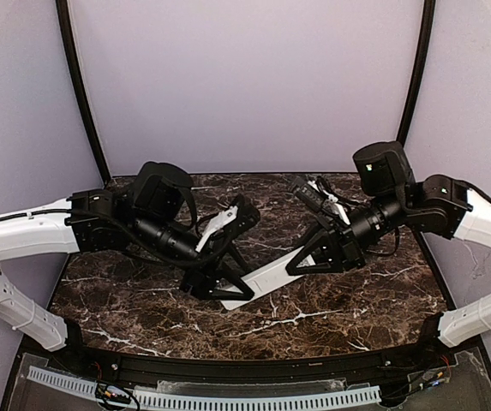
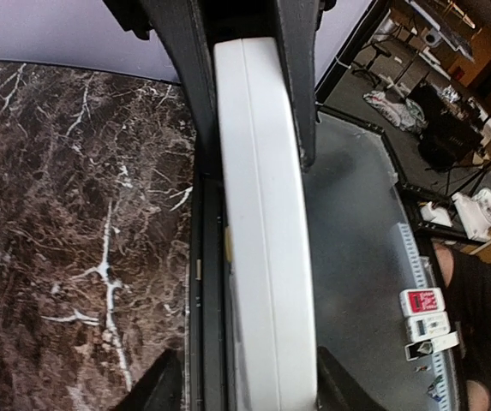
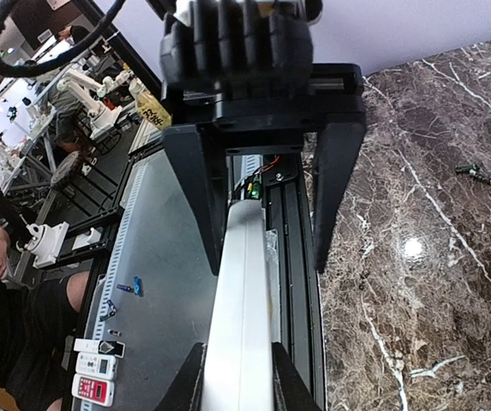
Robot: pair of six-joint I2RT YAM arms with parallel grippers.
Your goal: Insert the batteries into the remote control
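The white remote control (image 1: 271,276) is held in the air between both grippers, seen edge-on in the left wrist view (image 2: 262,214) and the right wrist view (image 3: 238,325). My right gripper (image 1: 302,261) is shut on its right end. My left gripper (image 1: 232,282) is around the left end, its fingers parted with a gap beside the remote in the right wrist view. Small dark batteries (image 3: 475,171) lie on the marble table in the right wrist view.
The marble table (image 1: 142,317) is largely clear below the arms. Its front rail (image 1: 245,366) runs along the near edge, with a grey area beyond holding small devices.
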